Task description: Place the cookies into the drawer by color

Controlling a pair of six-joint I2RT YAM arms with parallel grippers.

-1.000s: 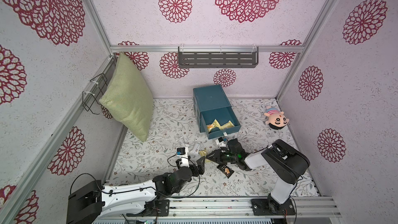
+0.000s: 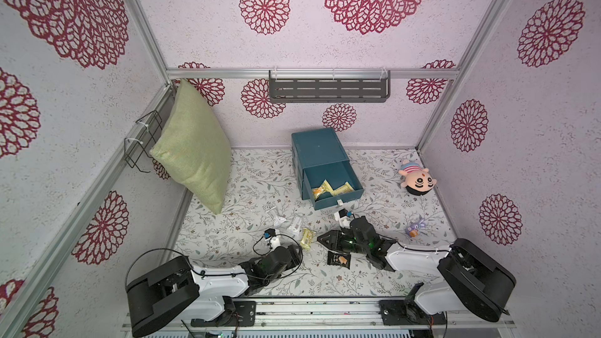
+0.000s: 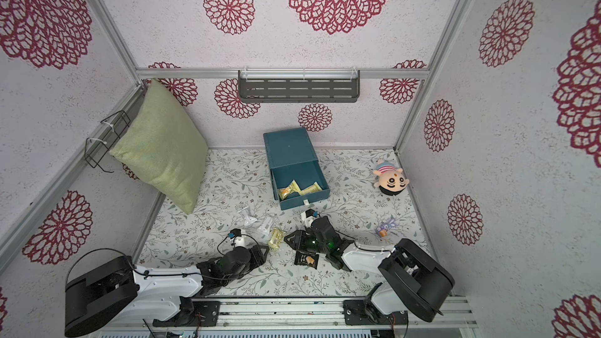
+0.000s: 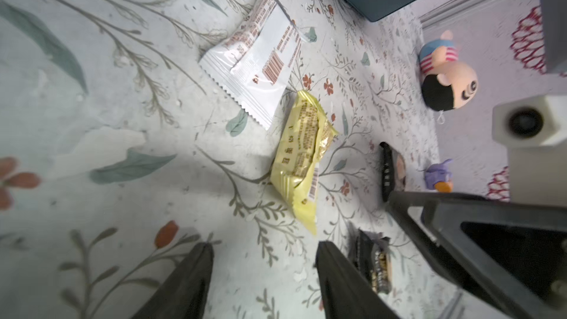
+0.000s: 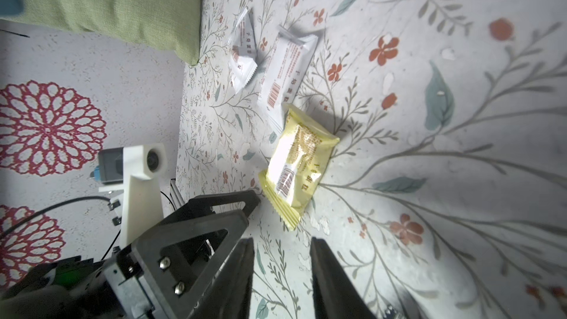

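Observation:
A yellow-wrapped cookie point(image 5: 300, 162) lies on the patterned table between the two grippers. My left gripper, part open and empty, is to its left. On the other side, my right gripper has a small gap between its fingers and nothing in it. Two white-wrapped cookies point(image 5: 288, 73) point(image 5: 242, 51) lie beyond the yellow one. A black-wrapped cookie point(image 2: 338, 259) rests below the right gripper. The teal drawer point(image 2: 353, 196) stands pulled out, with yellow-wrapped cookies point(image 2: 323, 188) point(image 2: 343, 188) inside.
A green pillow point(image 2: 197, 144) leans at the left wall. On the right sit a doll point(image 2: 417, 178) and a small purple toy point(image 2: 414, 227). The table between pillow and drawer is clear.
Both arms have shifted; the left gripper came down beside the yellow cookie, and the right gripper moved slightly right. The black cookie has turned straighter.

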